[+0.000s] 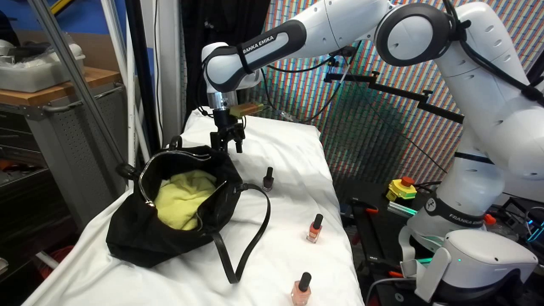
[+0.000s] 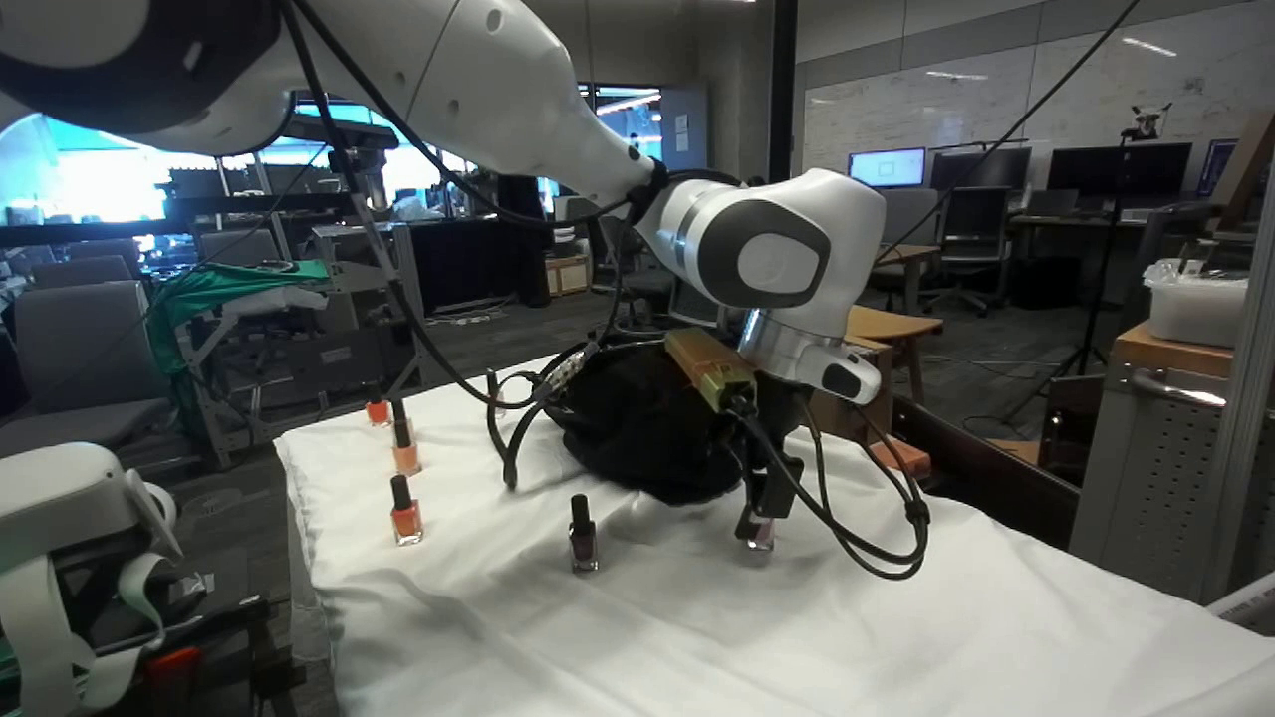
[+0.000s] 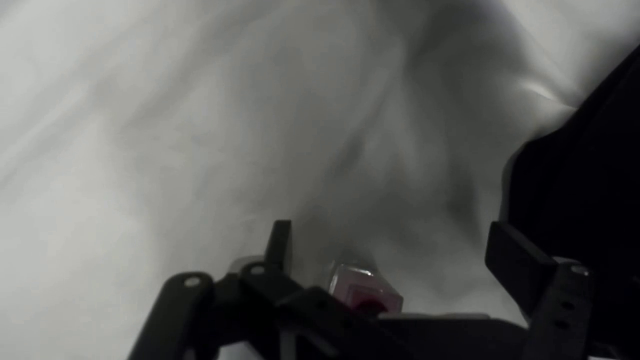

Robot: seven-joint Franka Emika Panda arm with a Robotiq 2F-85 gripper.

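Note:
Wide apart and empty, my gripper is open in the wrist view. A pink nail polish bottle (image 3: 363, 291) shows between its fingers, nearer the left one, its cap hidden by the gripper's body. In exterior view 2 that bottle's glass (image 2: 761, 542) peeks out by the fingertips, close to the white cloth. Exterior view 1 has the gripper (image 1: 228, 145) just behind the black bag (image 1: 148, 245), which hides the pink bottle. A yellow cloth (image 1: 186, 199) fills the bag's open mouth.
A dark polish bottle (image 1: 268, 181) stands near the bag. Further along are a coral bottle (image 1: 314, 229) and a peach one (image 1: 301, 291); a red-orange bottle (image 2: 378, 412) shows at the far corner. The bag's strap (image 1: 255, 239) loops across the white cloth.

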